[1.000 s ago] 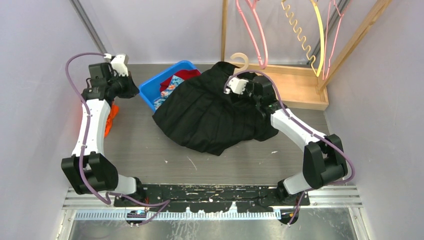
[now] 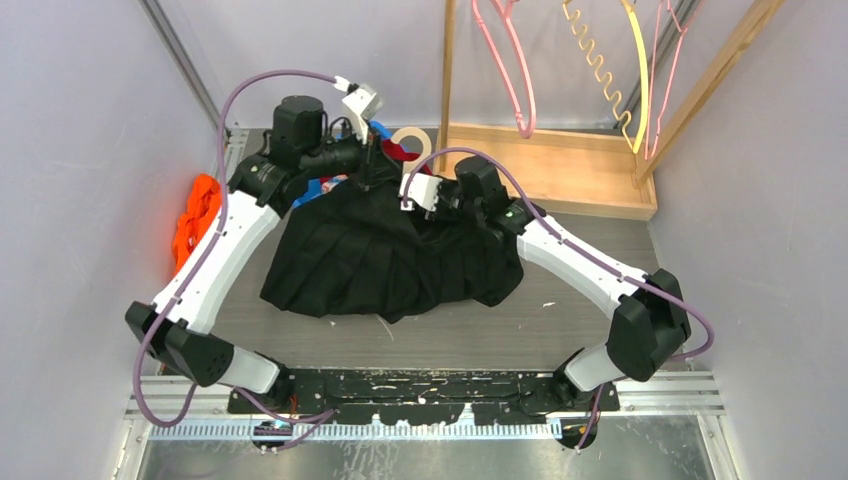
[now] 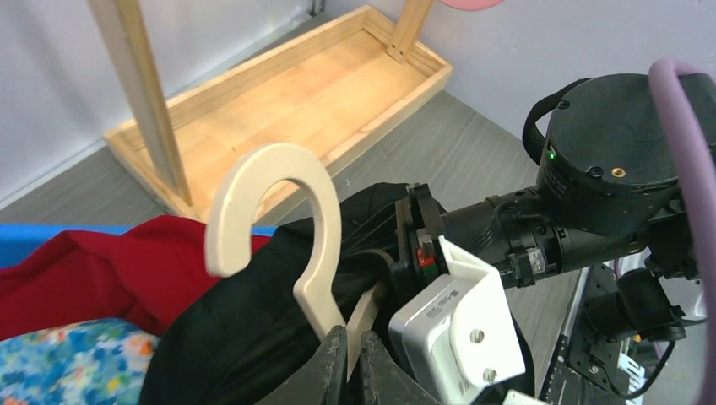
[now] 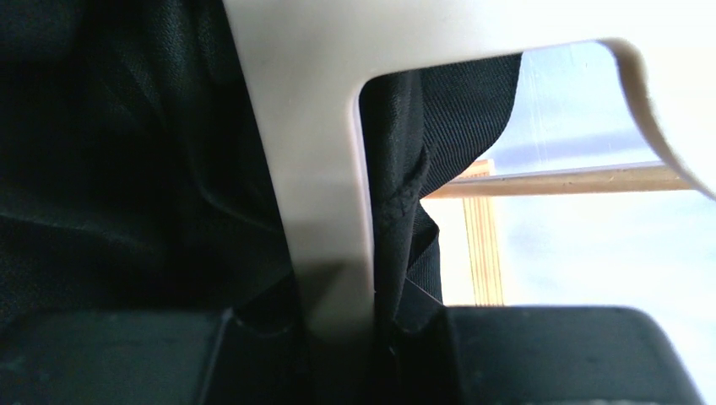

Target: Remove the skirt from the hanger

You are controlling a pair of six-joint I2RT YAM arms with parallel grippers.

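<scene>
The black skirt (image 2: 390, 265) hangs in a wide bundle from a cream hanger (image 3: 312, 253), whose hook rises above the cloth in the left wrist view. My right gripper (image 2: 430, 205) is shut on the hanger's body, with black cloth beside it, as the right wrist view shows close up (image 4: 321, 186). My left gripper is shut at the hanger, just below the hook; whether anything thin lies between its fingertips is unclear.
A blue bin (image 3: 34, 240) with red cloth (image 3: 101, 278) and patterned cloth (image 3: 76, 363) sits behind the skirt. Orange cloth (image 2: 195, 215) lies at left. A wooden rack (image 2: 540, 180) with hanging pink and yellow hooks stands at back right.
My left arm has swung right from the left side to the hanger. My right gripper has moved left with the hanger and skirt, which now cover more of the bin.
</scene>
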